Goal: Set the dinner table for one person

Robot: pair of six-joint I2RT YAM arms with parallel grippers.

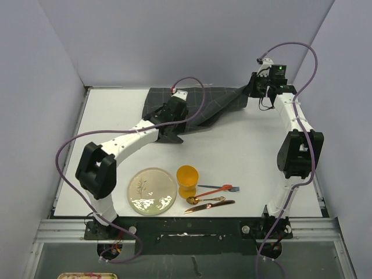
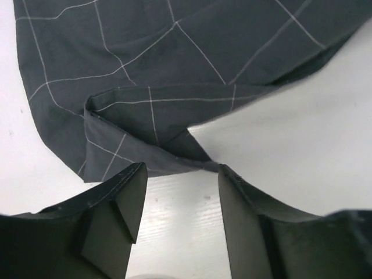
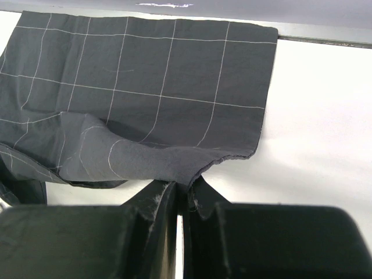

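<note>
A dark grey cloth with white grid lines [image 1: 224, 99] lies partly folded along the table's back. My right gripper is shut on its front edge, lifting a fold at the cloth's right end. In the left wrist view, the cloth [image 2: 133, 46] has a turned-over corner whose tip reaches the right-hand finger [image 2: 232, 186]. My left gripper is open over that corner, its fingers well apart; whether they touch the cloth I cannot tell. Near the front stand a cream plate [image 1: 152, 195] and an orange cup [image 1: 187, 177].
Right of the cup lie a blue-handled fork [image 1: 233, 189], a red-ended utensil [image 1: 216, 190], a gold spoon [image 1: 192, 200] and a knife [image 1: 209, 206]. White table is bare in the middle and at right. Walls rise on the left, right and back.
</note>
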